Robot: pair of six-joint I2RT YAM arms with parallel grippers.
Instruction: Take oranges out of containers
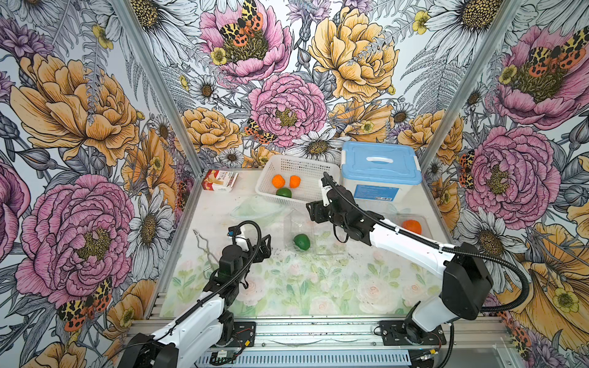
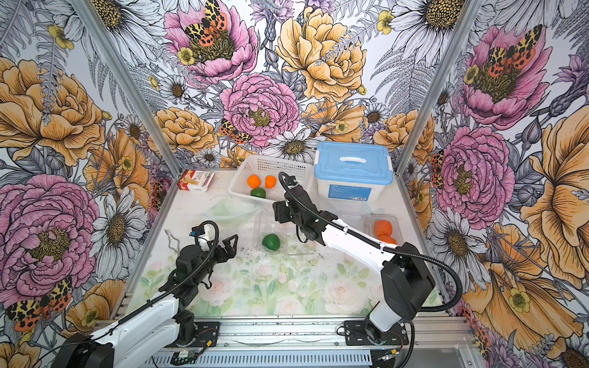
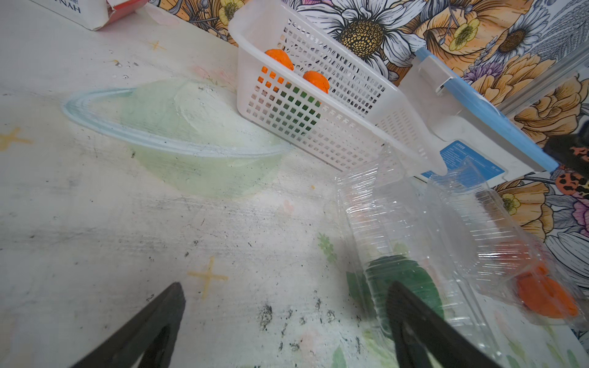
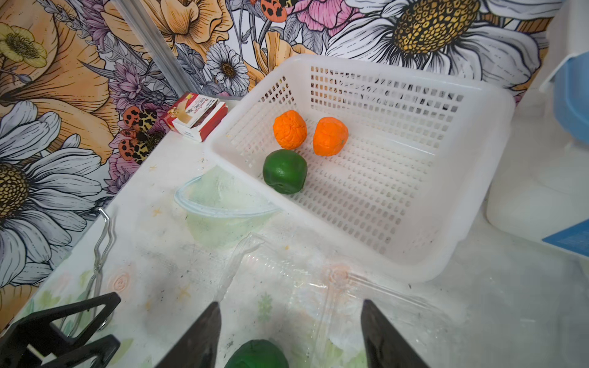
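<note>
Two oranges (image 4: 330, 135) sit beside a green fruit (image 4: 284, 171) in the white perforated basket (image 4: 449, 104). More orange fruit (image 2: 383, 227) lies in a clear container at the right. Another green fruit (image 1: 301, 241) is in a clear container at front centre. My right gripper is above the clear containers, before the basket, open with nothing visible between its fingers. My left gripper stands open and empty low at left, facing the clear containers and basket.
A lidded box with blue top (image 1: 380, 159) is at back right, a red-white carton (image 1: 220, 181) at back left, metal tongs (image 4: 101, 263) at the left edge. The left and front of the table are largely clear.
</note>
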